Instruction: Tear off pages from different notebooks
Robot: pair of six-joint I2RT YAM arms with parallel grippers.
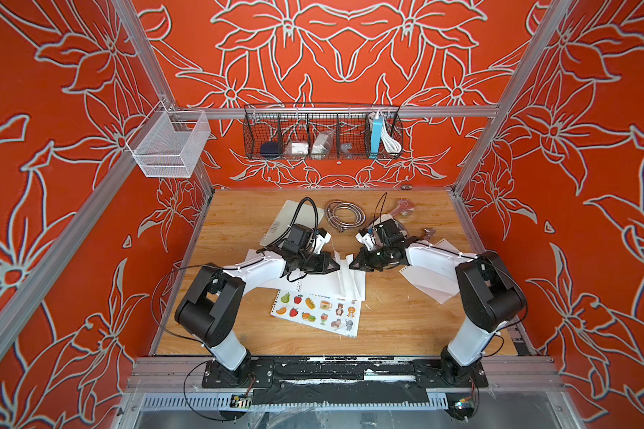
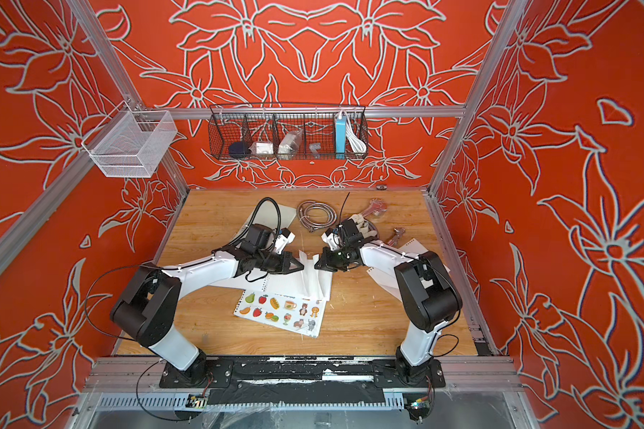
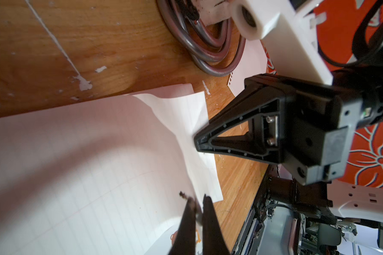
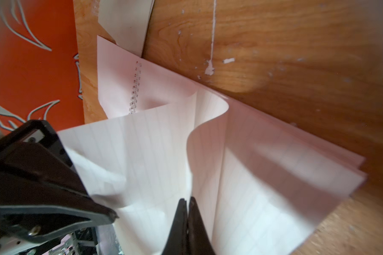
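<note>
A lined notebook (image 3: 80,170) lies centre, behind a sticker-printed notebook (image 1: 315,314). One page (image 4: 144,157) is lifted and creased along its right part. My left gripper (image 1: 333,266) and right gripper (image 1: 355,264) face each other over it. In the left wrist view the left fingers sit shut at the creased page, partly blurred; whether paper is between them is unclear. The right gripper, also shut, has its tips at the fold in the right wrist view; I cannot tell whether it pinches the sheet.
A grey pad (image 1: 282,218) lies back left, loose white sheets (image 1: 429,282) at right, a coiled metal hose (image 1: 343,211) behind the grippers. A black wire basket (image 1: 322,132) hangs on the back wall. Bare table (image 1: 408,329) shows front right.
</note>
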